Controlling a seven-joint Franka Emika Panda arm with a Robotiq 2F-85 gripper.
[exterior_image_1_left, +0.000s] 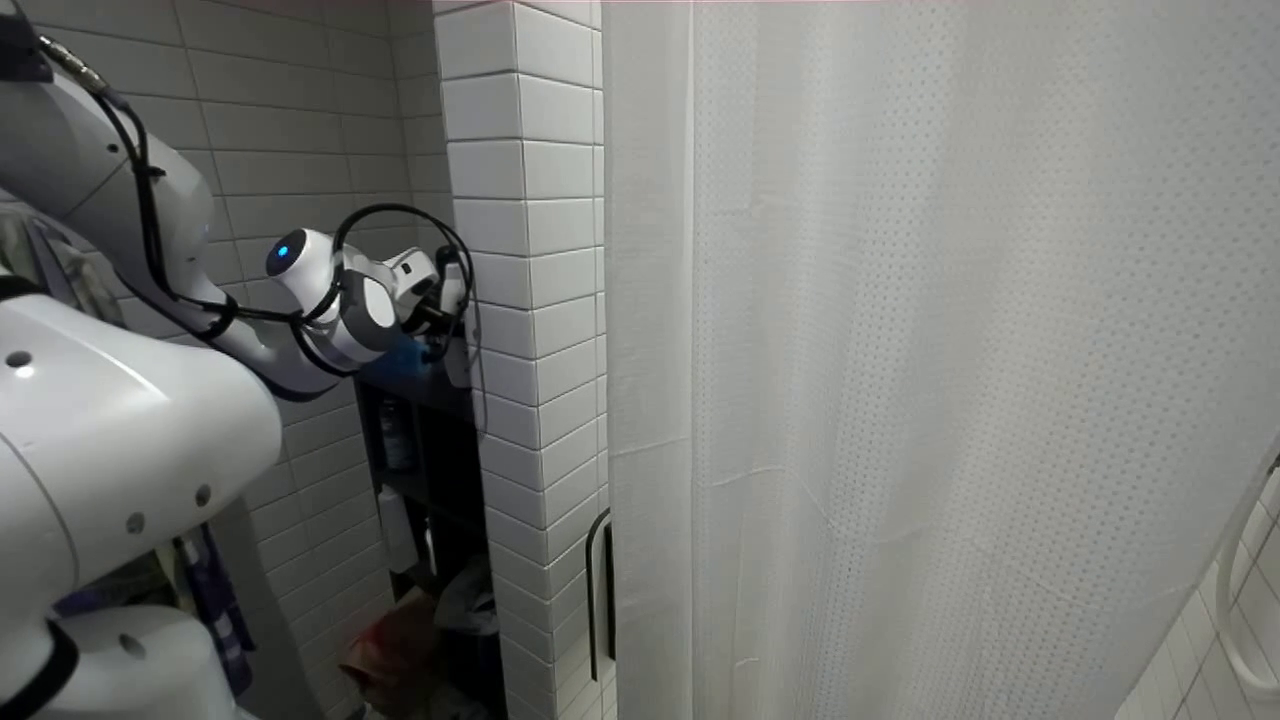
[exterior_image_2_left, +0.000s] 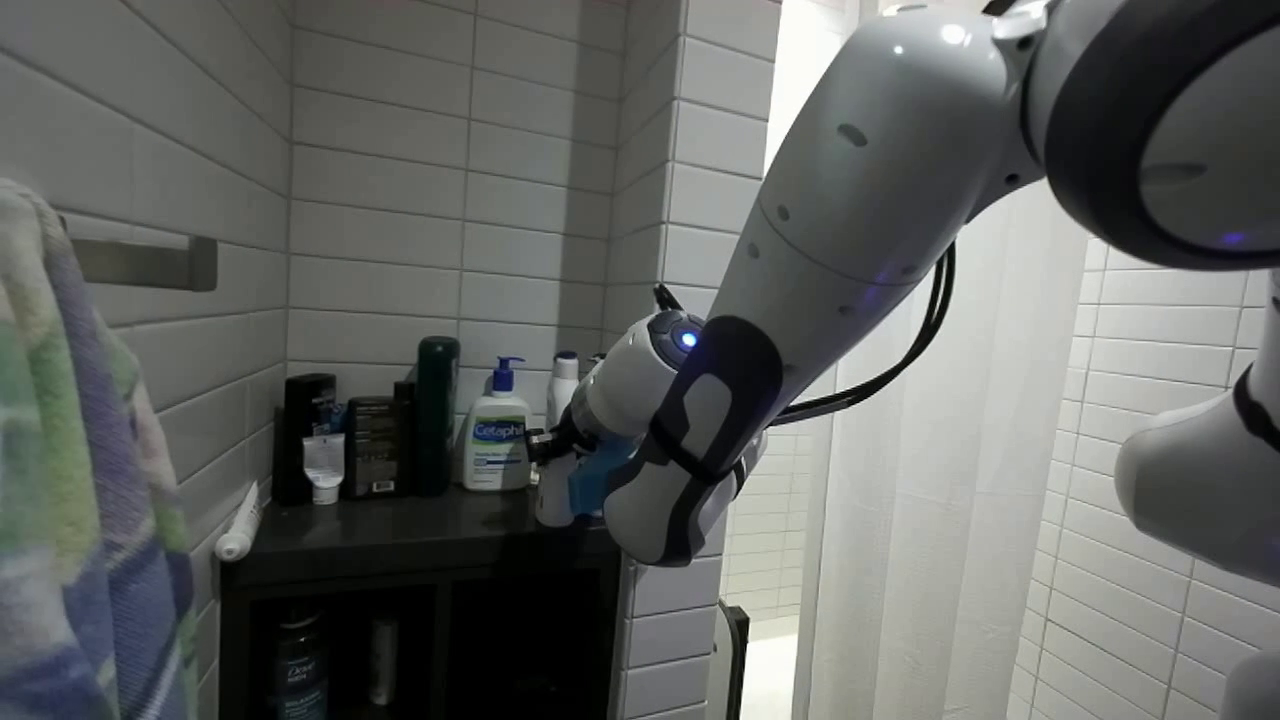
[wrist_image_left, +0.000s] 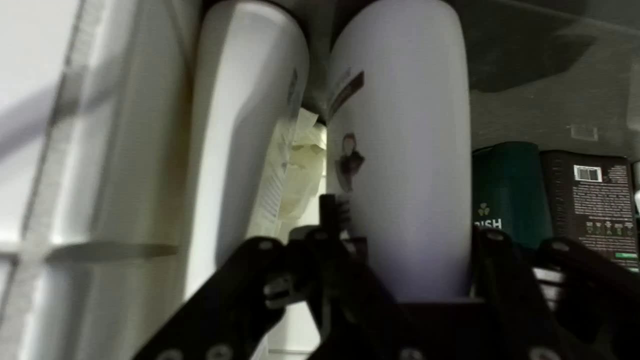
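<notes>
A tall white bottle with a small red-brown print fills the middle of the wrist view. My gripper has its dark fingers spread on either side of it, one finger overlapping the bottle's left edge. Whether both fingers press on the bottle cannot be made out. In exterior view 2 the gripper is at the right end of the dark shelf, partly hidden by my own arm. A white bottle shows there just behind it.
A second white bottle stands close on the left, beside the tiled wall. Cetaphil bottle, green bottle and several dark containers line the dark shelf top. A blue item sits under my wrist. A white curtain hangs right.
</notes>
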